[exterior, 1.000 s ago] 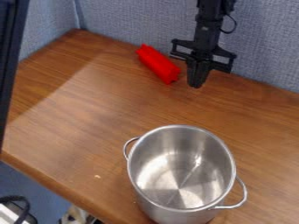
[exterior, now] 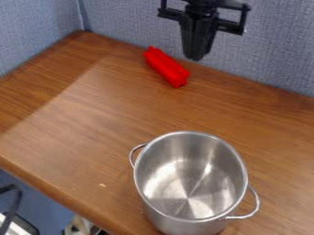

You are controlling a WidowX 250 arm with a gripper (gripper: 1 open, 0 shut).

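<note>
A red cylindrical object (exterior: 166, 67) lies on the wooden table at the back, near the wall. My black gripper (exterior: 196, 50) hangs above and to the right of it, raised at the top of the view, shut with nothing visible between its fingers. A steel pot (exterior: 190, 179) with two side handles stands at the front right, empty.
The wooden table (exterior: 73, 110) is clear on the left and in the middle. Grey padded walls (exterior: 276, 55) border the back and left side. Dark cables lie off the table at the lower left.
My gripper has risen from near table level beside the red object to higher up, slightly left. The red object and pot have stayed where they were.
</note>
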